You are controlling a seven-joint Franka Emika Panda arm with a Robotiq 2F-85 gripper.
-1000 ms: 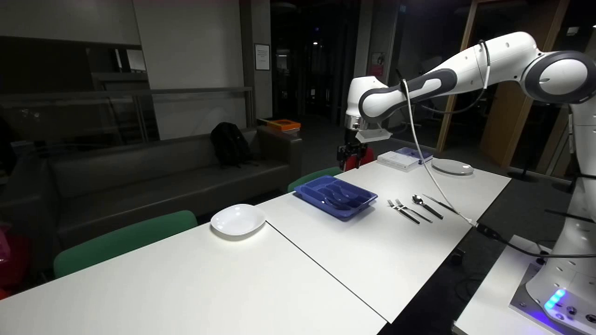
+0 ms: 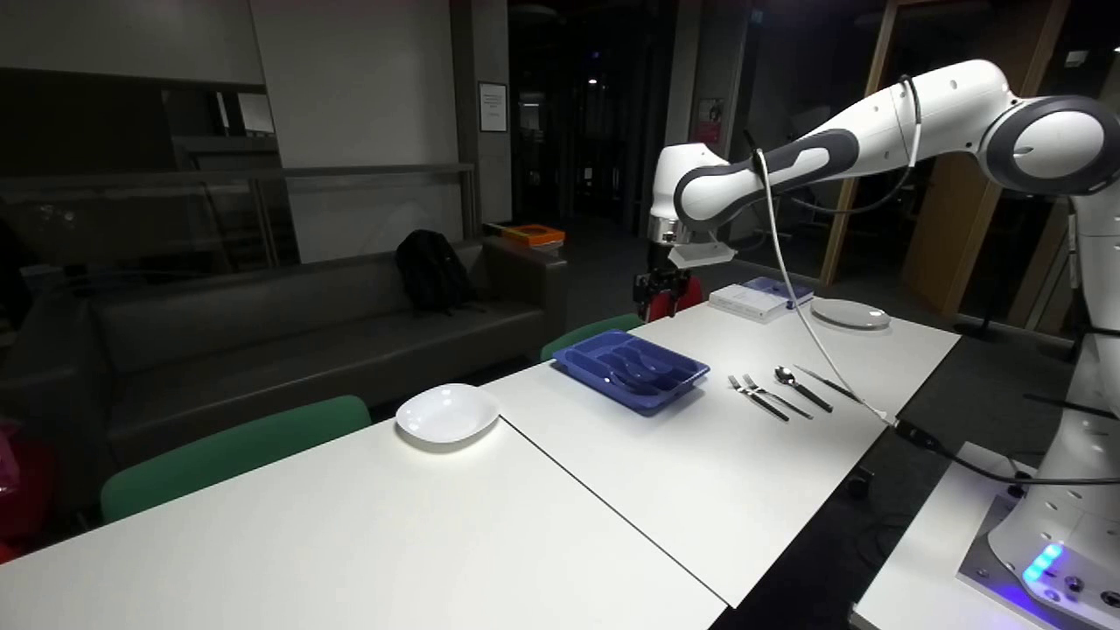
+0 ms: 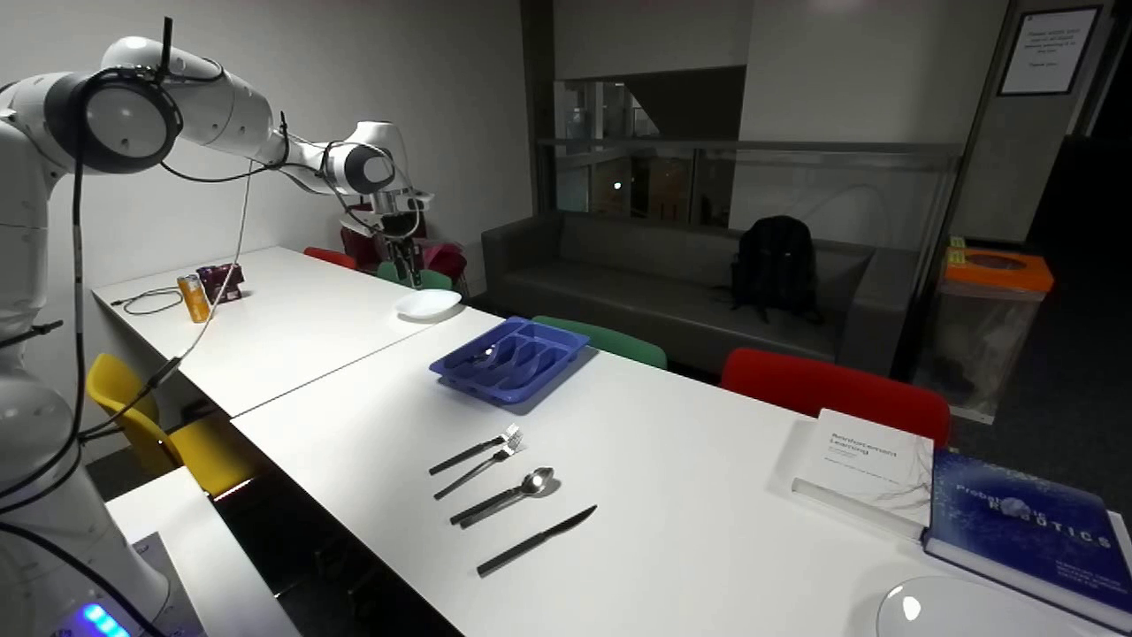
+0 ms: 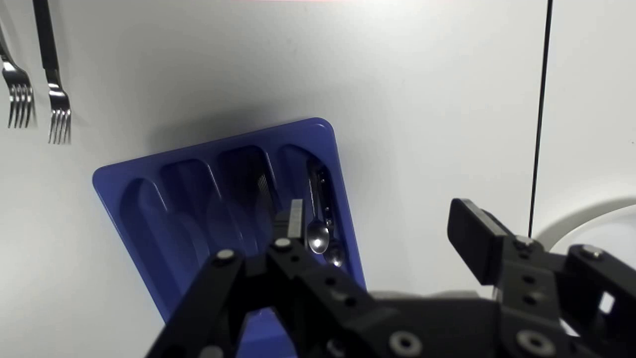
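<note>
My gripper stands open high above the table, its fingers wide apart with nothing between them. Below it in the wrist view lies the blue cutlery tray, divided into compartments. Two spoons, one of them a small spoon, rest in its right compartment, and what looks like a fork lies in the one beside it. On the bare table are two forks, spoons lying close together and a knife. My fingers hide part of the tray in the wrist view.
A white bowl sits near the table's seam. Two books and a plate occupy the far end. A can and a dark red packet stand on the other table. Clear surface surrounds the tray.
</note>
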